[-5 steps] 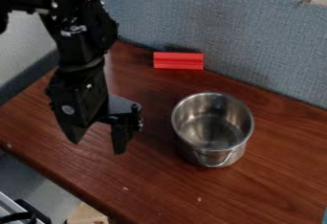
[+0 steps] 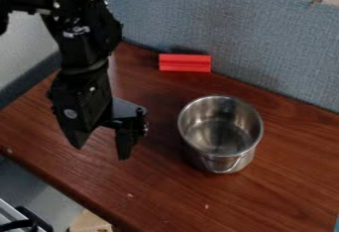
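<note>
My black gripper (image 2: 101, 142) hangs low over the left part of the wooden table, its fingers pointing down and spread apart with nothing seen between them. To its right stands an upright steel pot (image 2: 220, 133), apparently empty, with a thin handle hanging at its front. A red block (image 2: 184, 62) lies at the back of the table, behind the pot and against the blue-grey partition.
The blue-grey partition (image 2: 239, 33) runs along the back of the table (image 2: 159, 196). The front and right of the tabletop are clear. Beyond the left front edge are a grey floor area and some equipment (image 2: 20, 221).
</note>
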